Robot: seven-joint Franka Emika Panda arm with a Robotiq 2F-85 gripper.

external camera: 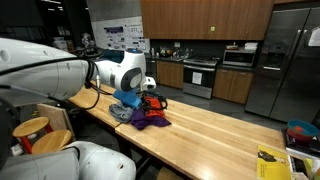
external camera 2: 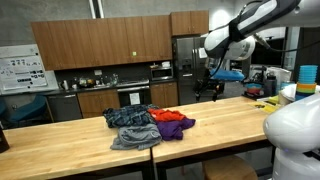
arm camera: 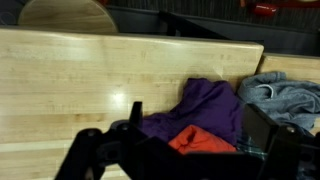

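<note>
Several cloths lie crumpled together on the wooden table. In exterior view 2, a dark patterned cloth (external camera 2: 130, 114) is behind a grey cloth (external camera 2: 142, 136); a purple cloth (external camera 2: 173, 129) and a red cloth (external camera 2: 164, 114) lie to their right. My gripper (external camera 2: 208, 94) hangs above the table, to the right of the pile in that view. From the wrist, the open gripper has the purple cloth (arm camera: 210, 104) and red cloth (arm camera: 198, 138) below it, apart from its fingers. The grey cloth (arm camera: 281, 98) is at the right, and the gripper hides part of the pile.
Bare tabletop (external camera: 215, 135) stretches right of the cloths in exterior view 1. A yellow item (external camera: 273, 163) and a blue bowl (external camera: 302, 129) are at its far right. A round wooden stool (arm camera: 58, 16) stands beyond the table edge.
</note>
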